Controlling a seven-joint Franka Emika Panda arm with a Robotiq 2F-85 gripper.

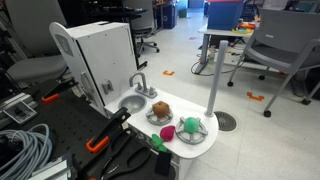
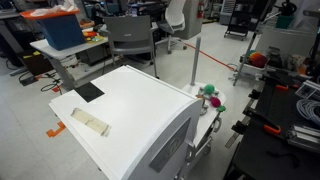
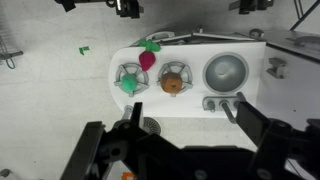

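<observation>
A white toy kitchen counter [image 3: 197, 54] carries a round grey sink [image 3: 226, 72] with a faucet and two burners. On one burner sits a round green object [image 3: 130, 83], and on the other a brown one [image 3: 173, 83]. A red item [image 3: 147, 60] with a green part [image 3: 150, 46] lies by the counter's edge, near the green object's burner; exterior view 1 shows the red item [image 1: 167, 132] too. My gripper is open above the counter in the wrist view, its dark fingers wide apart with nothing between them.
A tall white panel [image 1: 92, 62] rises behind the sink, and a thin white post [image 1: 217, 75] stands at the counter's other end. Coiled cable [image 1: 28, 153] lies on the black table [image 1: 65, 125]. Chairs [image 1: 282, 45] stand farther off; the floor beside the counter is largely clear.
</observation>
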